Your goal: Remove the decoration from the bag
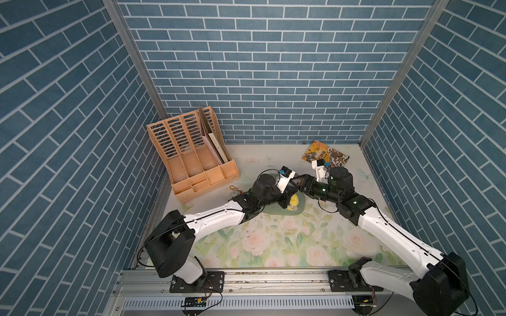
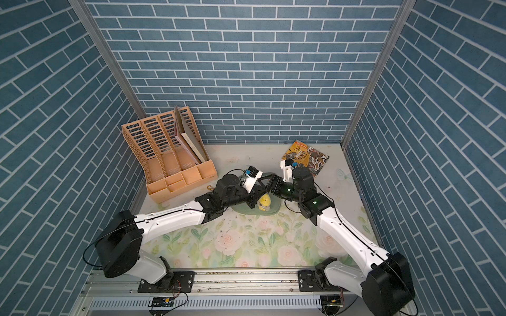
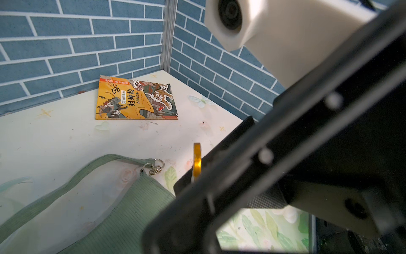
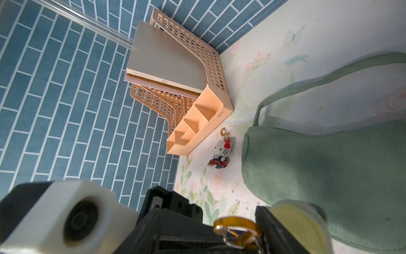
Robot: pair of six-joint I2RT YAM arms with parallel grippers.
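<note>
The green bag lies mid-table, strap and metal rings visible in the left wrist view. Over it my two grippers meet. My left gripper (image 1: 290, 187) is shut, with a gold ring (image 3: 196, 158) at its fingers. My right gripper (image 1: 309, 185) has its fingers around that ring in the right wrist view, apparently apart; whether they touch it is unclear. A yellow decoration (image 1: 293, 201) hangs below the grippers over the bag. A Hello Kitty charm (image 4: 220, 150) with gold clasp lies on the table beside the bag.
A peach organizer (image 1: 195, 173) with upright folders stands back left. An orange book (image 3: 135, 97) lies back right. The floral front of the table is clear, and brick-patterned walls enclose the sides and back.
</note>
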